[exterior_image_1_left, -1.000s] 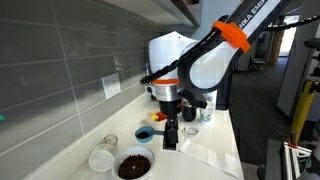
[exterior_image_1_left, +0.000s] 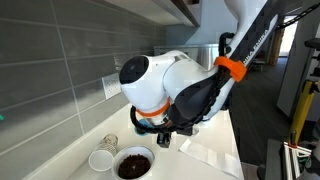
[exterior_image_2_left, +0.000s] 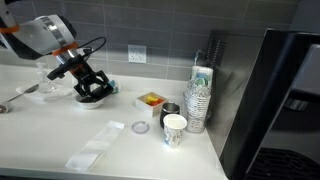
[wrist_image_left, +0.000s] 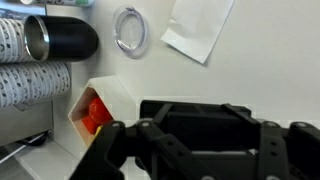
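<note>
In the first exterior view, my gripper (exterior_image_1_left: 163, 138) points down just beyond a white bowl (exterior_image_1_left: 118, 172) of dark brown contents (exterior_image_1_left: 132, 166). The second exterior view has the gripper (exterior_image_2_left: 90, 90) low over or beside the same bowl (exterior_image_2_left: 89, 106), with part of the bowl hidden. Seen from the wrist, the gripper is shut, its dark fingers close together at the lower middle. What lies between them cannot be made out against the black.
A glass (exterior_image_1_left: 102, 155) stands left of the bowl. White paper (exterior_image_2_left: 95, 145) lies in front. A food box (exterior_image_2_left: 151, 102), a clear ring-shaped item (exterior_image_2_left: 140, 127), a dark metal cup (exterior_image_2_left: 168, 112), a patterned cup (exterior_image_2_left: 174, 130) and stacked cups (exterior_image_2_left: 195, 105) stand rightward. Open counter lies between.
The arm has swung left and nearer the camera in the first exterior view, with its fingers slightly lower. It now covers much of the blue dish and the food box seen about a second ago.
</note>
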